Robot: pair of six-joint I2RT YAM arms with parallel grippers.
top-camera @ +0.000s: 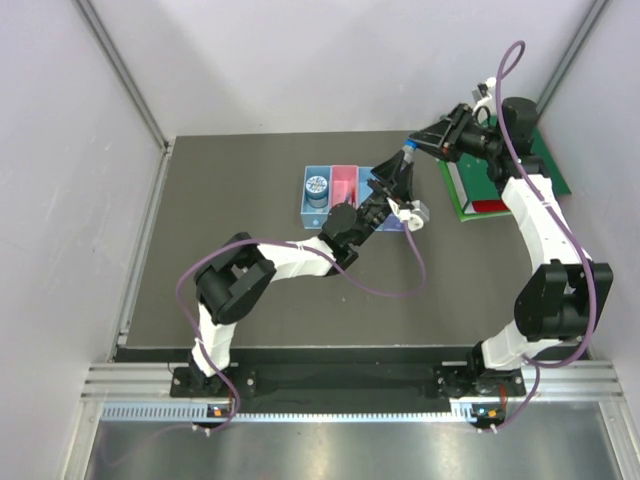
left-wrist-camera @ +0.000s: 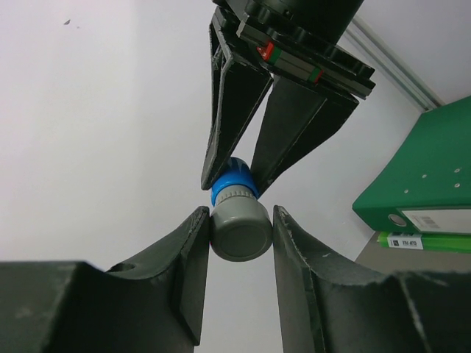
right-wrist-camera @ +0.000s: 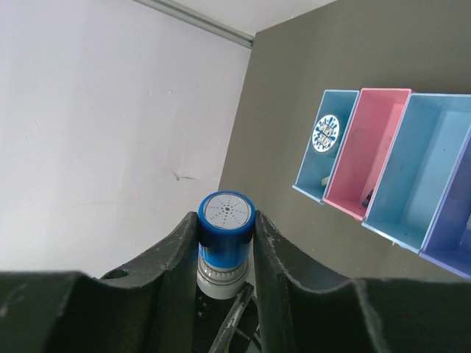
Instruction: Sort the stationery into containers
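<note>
A glue stick with a grey body and blue cap (left-wrist-camera: 234,176) is held in the air between both grippers, above the back of the table. At its grey end, my left gripper (top-camera: 404,163) is shut on it, one finger on each side. The black fingers of my right gripper (top-camera: 416,144) stand around the blue cap; in the right wrist view they flank it closely, and whether they still press on it is unclear. Below lies the compartment box, with a light blue section (right-wrist-camera: 310,173), a pink one (right-wrist-camera: 362,154), another blue one (right-wrist-camera: 412,169) and a purple one (right-wrist-camera: 450,228).
In the left blue section sits a round blue container with a white lid (right-wrist-camera: 326,134). Green folders (top-camera: 482,178) with a red item lie at the back right, under the right arm. Left and front table areas (top-camera: 220,170) are bare.
</note>
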